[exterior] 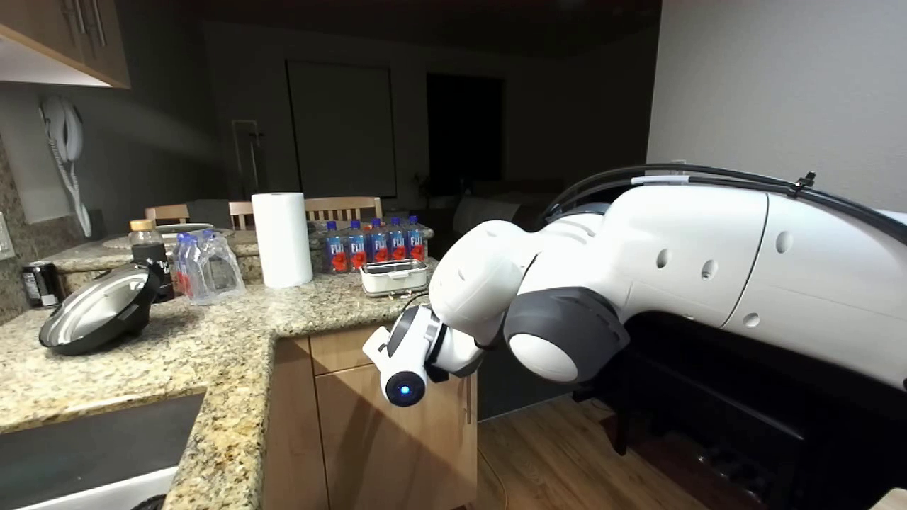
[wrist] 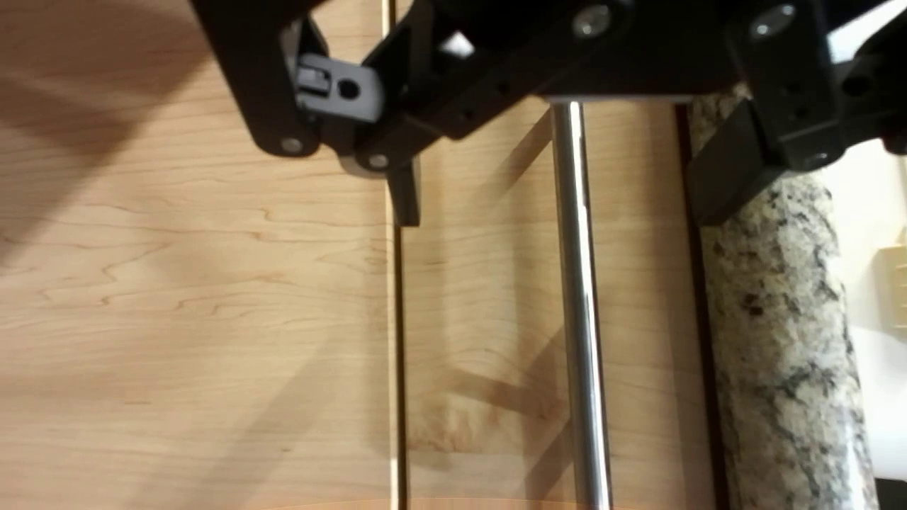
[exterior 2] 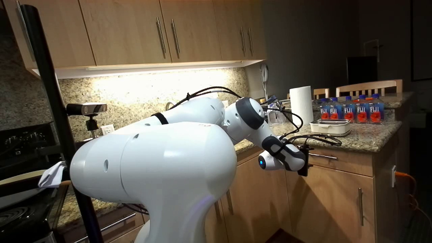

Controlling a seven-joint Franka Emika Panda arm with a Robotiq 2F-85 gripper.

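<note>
In the wrist view my gripper stands open, its two dark fingertips wide apart. A silver bar handle [wrist: 580, 280] on the wooden drawer front [wrist: 485, 340] runs between them in the picture, and neither fingertip appears to touch it. One finger [wrist: 405, 197] is over the seam below the drawer; the other finger [wrist: 718, 183] lies over the granite counter edge [wrist: 778, 314]. Exterior view 2 shows the handle [exterior 2: 324, 156] just beyond the dark end of the hand. The arm hides the fingers in exterior view 1.
A cream-coloured container [exterior 2: 330, 126] sits on the counter above the drawer, near a paper towel roll [exterior 2: 301, 105] and several water bottles [exterior 2: 349, 109]. Below is a cabinet door [exterior 2: 332, 206] with an upright handle [exterior 2: 360, 206]. Cables hang around the wrist.
</note>
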